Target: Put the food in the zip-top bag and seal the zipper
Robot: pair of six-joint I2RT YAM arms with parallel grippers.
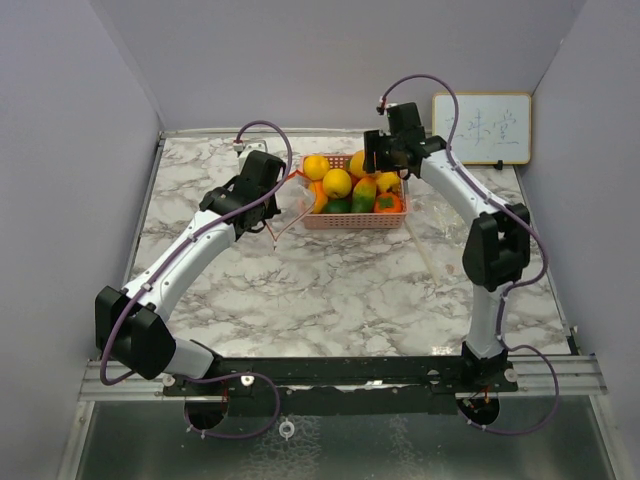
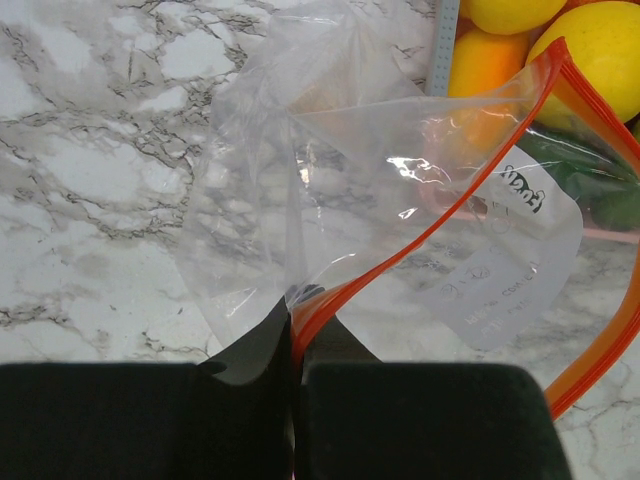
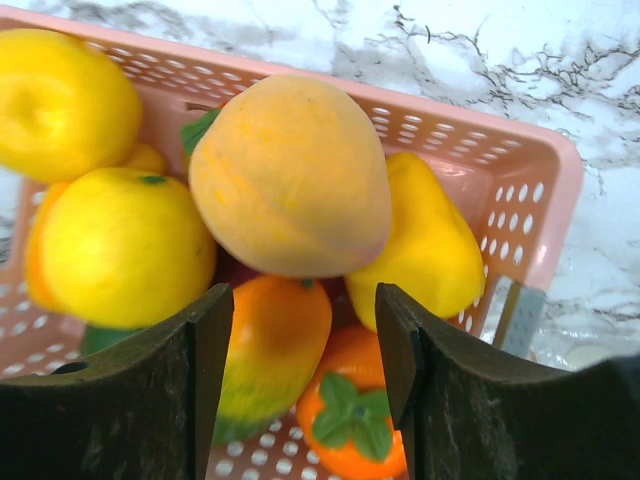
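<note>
My left gripper is shut on the rim of the clear zip top bag with its orange zipper. The bag's mouth gapes toward the fruit basket. Inside the pink basket lies a mix of fruit. A peach sits on top of the pile near the far rim. My right gripper is over the basket, its fingers apart around a gap at the peach's near edge. Through that gap show a mango and a persimmon; I see nothing gripped.
A yellow apple lies beside the peach on the left, a yellow pepper on the right. Behind the basket, at the back right, stands a whiteboard. The marble table is clear in front.
</note>
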